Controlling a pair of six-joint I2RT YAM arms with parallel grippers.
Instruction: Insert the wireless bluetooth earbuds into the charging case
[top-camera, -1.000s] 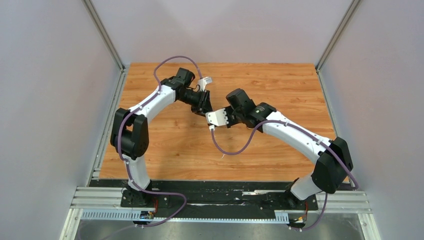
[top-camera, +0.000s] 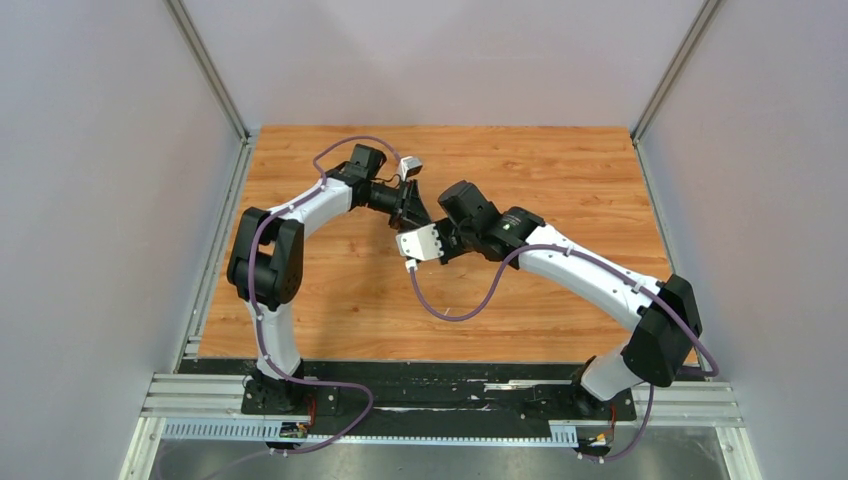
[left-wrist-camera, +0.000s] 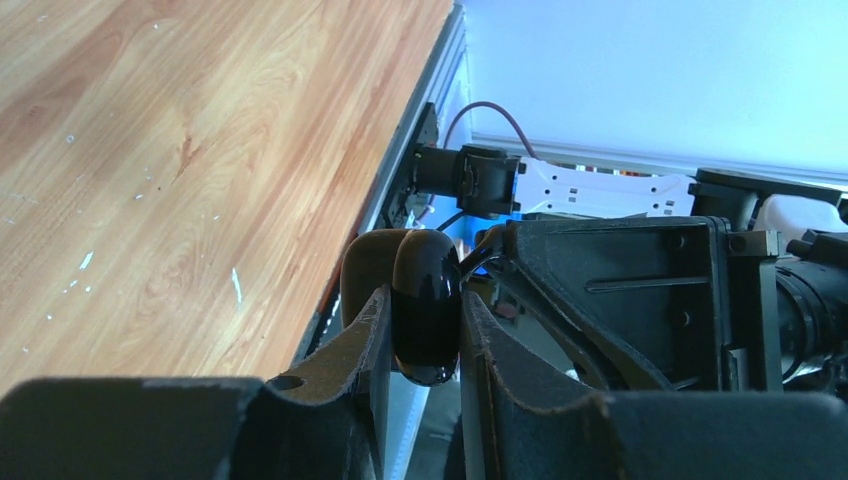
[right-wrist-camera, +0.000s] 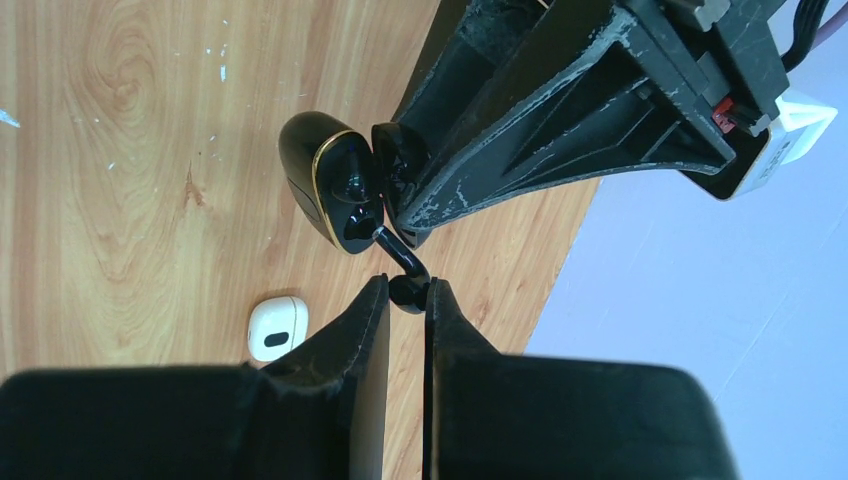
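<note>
My two grippers meet above the table's middle in the top view. The left gripper is shut on the black charging case (right-wrist-camera: 335, 180), which in the right wrist view has its lid open and a gold rim round its inside. The right gripper is shut on a black earbud (right-wrist-camera: 408, 262), whose stem reaches up to the lower part of the open case; whether it is inside a slot cannot be told. In the left wrist view the glossy case (left-wrist-camera: 425, 300) sits between the left fingertips, partly hiding what lies behind.
A white case-like object (right-wrist-camera: 277, 328) lies on the wooden table below the grippers. The table (top-camera: 540, 180) is otherwise clear around the arms. Purple cables run along both arms, and walls stand at the back and sides.
Over the last second my right gripper has moved left toward the left gripper. The left arm has shifted slightly, its wrist now a little nearer the table's front than before.
</note>
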